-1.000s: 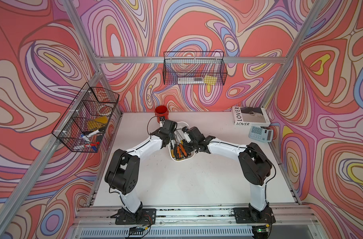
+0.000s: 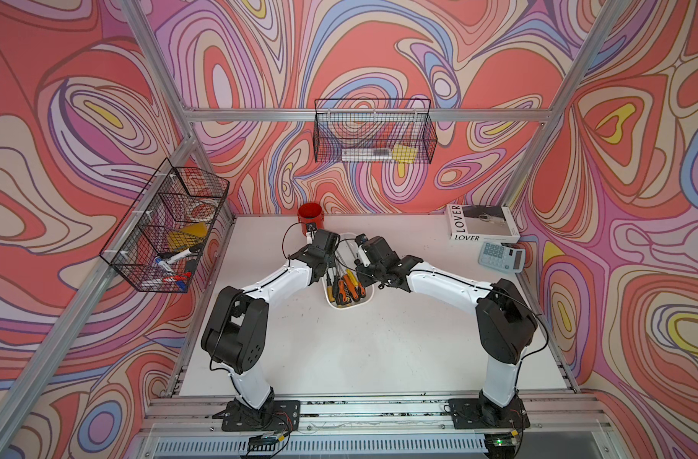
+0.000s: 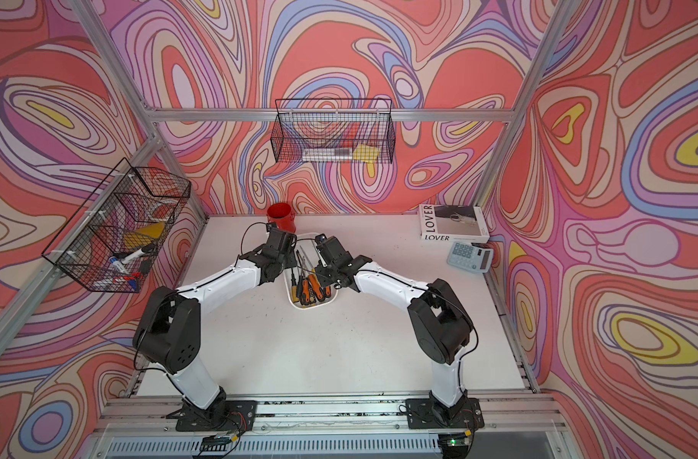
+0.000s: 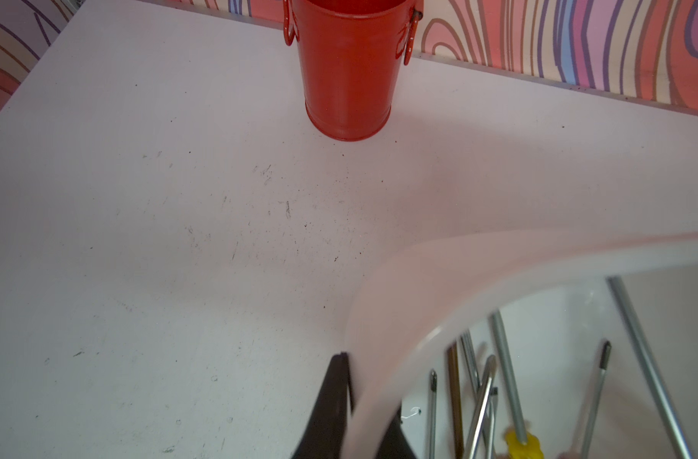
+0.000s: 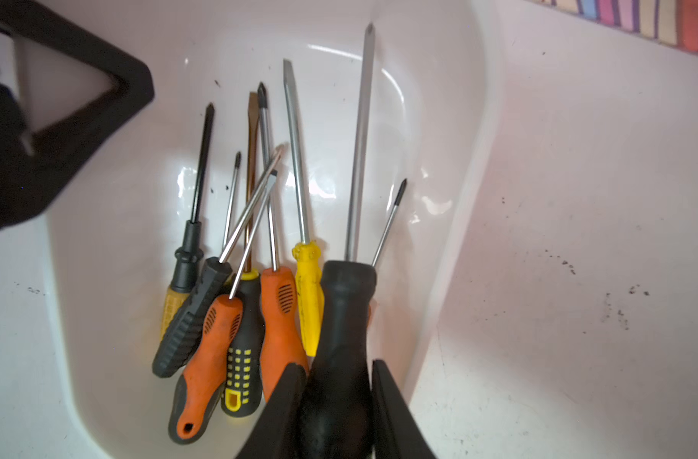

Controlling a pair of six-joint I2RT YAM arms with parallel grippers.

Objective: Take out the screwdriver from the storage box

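The white storage box point(image 5: 62, 336) stands mid-table with several screwdrivers in it. In the right wrist view, a large black-handled screwdriver point(image 5: 347, 306) points away from me, over the box's right side. Its handle sits between the fingers of my right gripper, which press close on both sides. It looks nearer the camera than the others. Orange-handled point(image 5: 281, 321), yellow-handled point(image 5: 309, 294) and dark-handled screwdrivers lie inside to its left. In the left wrist view, my left gripper is shut on the rim of the box point(image 4: 440, 332).
A red bucket point(image 4: 351, 69) stands behind the box. At the table's back right lie a book point(image 2: 482, 223) and a calculator point(image 2: 501, 257). Wire baskets point(image 2: 375, 137) hang on the frame. The front and right of the table point(image 2: 410, 352) are otherwise clear.
My right gripper has shifted slightly back and to the right over the box, its elbow moving outward. The left arm has stayed in place.
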